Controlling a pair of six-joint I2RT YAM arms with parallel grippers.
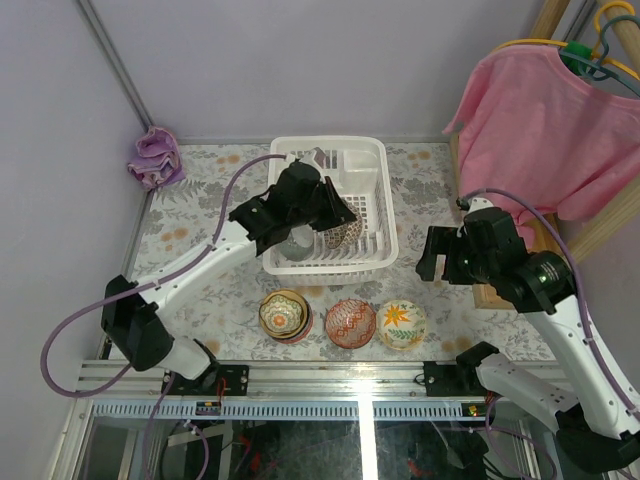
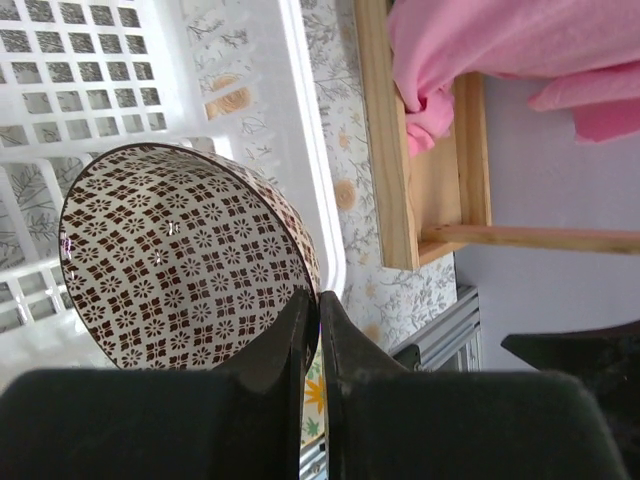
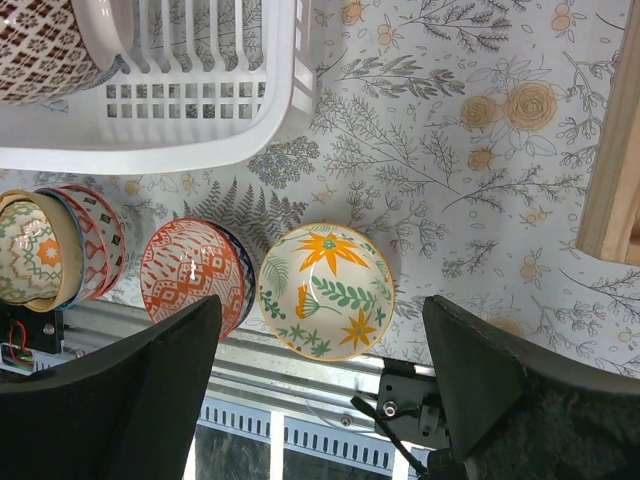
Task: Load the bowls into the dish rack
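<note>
The white dish rack [image 1: 376, 180] holds a pale bowl [image 1: 294, 245] at its left. My left gripper is shut on the rim of a brown-and-white patterned bowl [image 2: 180, 250], tilted inside the rack. In front of the rack stand a stack of bowls [image 1: 284, 314] on the left, a red patterned bowl [image 1: 349, 323] with a blue one beneath it, and a yellow floral bowl [image 1: 401, 325] on the right. My right gripper [image 1: 437, 252] is open above the table, right of the rack, with nothing between its fingers.
A wooden frame [image 3: 606, 190] with a hanging pink shirt [image 1: 540, 130] borders the right side. A purple cloth [image 1: 155, 158] lies at the back left. The floral table is clear either side of the rack. A metal rail [image 1: 310, 368] runs along the front.
</note>
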